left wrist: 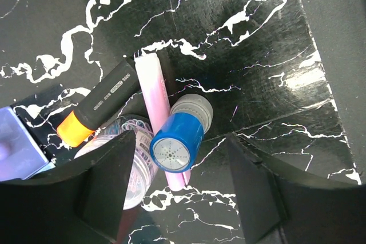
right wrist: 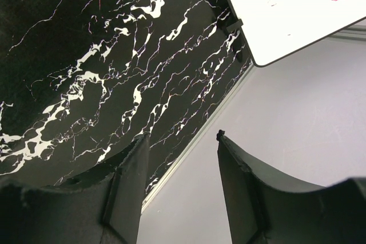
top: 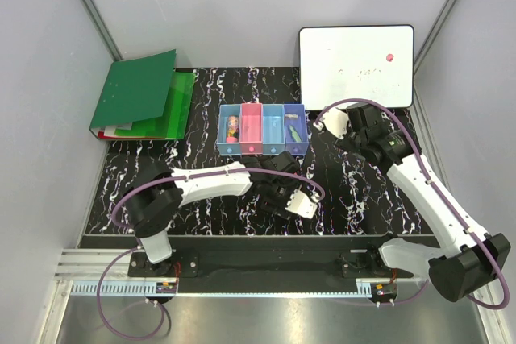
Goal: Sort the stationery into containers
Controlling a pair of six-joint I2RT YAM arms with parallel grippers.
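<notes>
Seen from above in the left wrist view, a small blue-capped bottle stands within the gap of my left gripper, which is open. A pink-and-white pen lies beside it, partly covered by the bottle. Left of these are a black marker with an orange end and a clear jar of rubber bands, partly behind a finger. The row of bins has blue, pink, light blue and purple compartments. Over bare table at the right, my right gripper is open and empty.
Green folders lean at the back left; a whiteboard stands at the back right. Items sit in the outer two bins, while the pink and light blue ones look empty. The left arm hides part of the front table.
</notes>
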